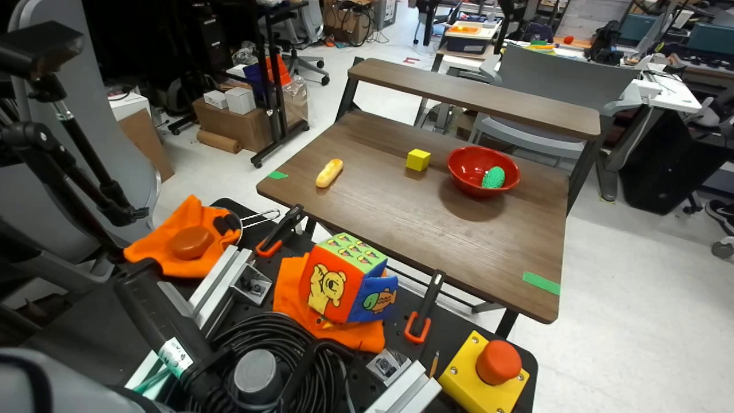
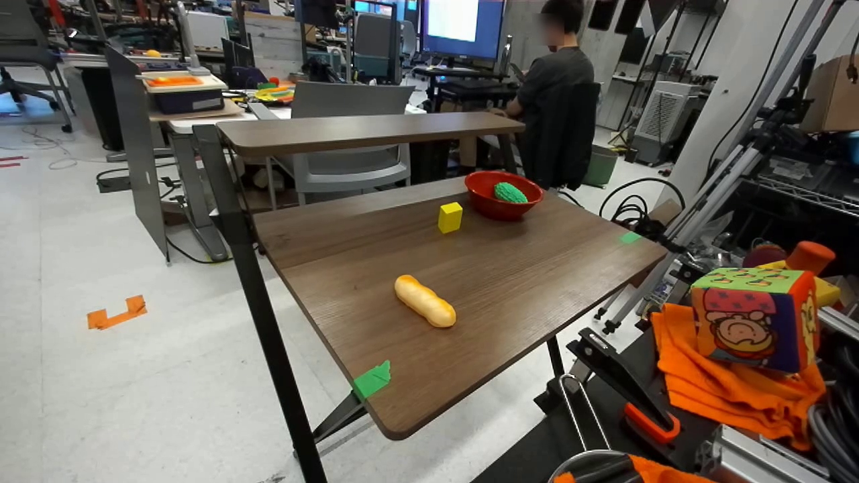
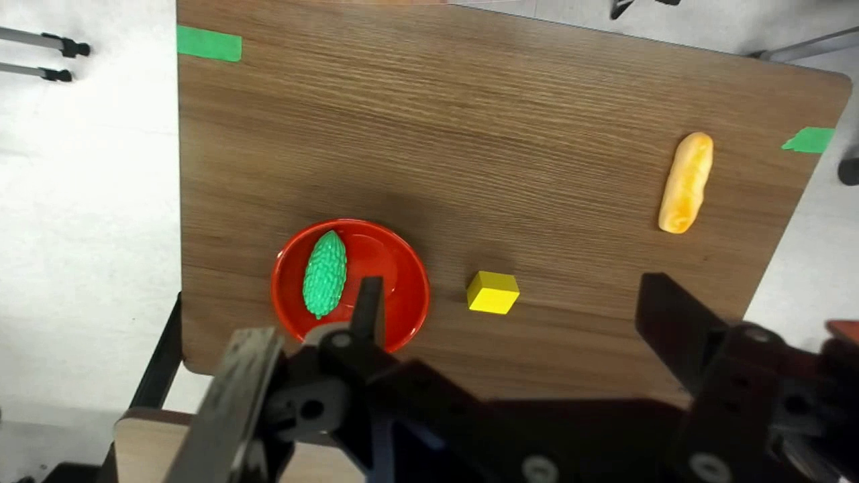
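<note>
Inside a red bowl [image 3: 412,274] on the brown table lies a green, bumpy, corn-shaped toy [image 3: 325,274]. Beside the bowl, on the bare wood, sits a yellow block [image 3: 492,292]. A bread-stick toy [image 3: 685,182] lies apart from both, toward the table end with the torn green tape; exterior view 2 shows this bread [image 2: 425,301] nearest the camera. In the wrist view my gripper is open, its fingers wide apart and nothing held between them. One finger overlaps the bowl's image from above. Neither exterior view shows the gripper.
A raised shelf [image 1: 475,93] runs along the table's far side. At the near side, a black cart carries a soft picture cube [image 1: 344,279], clamps, coiled cables and a yellow box with a red button [image 1: 499,361]. The table's middle and near right are clear.
</note>
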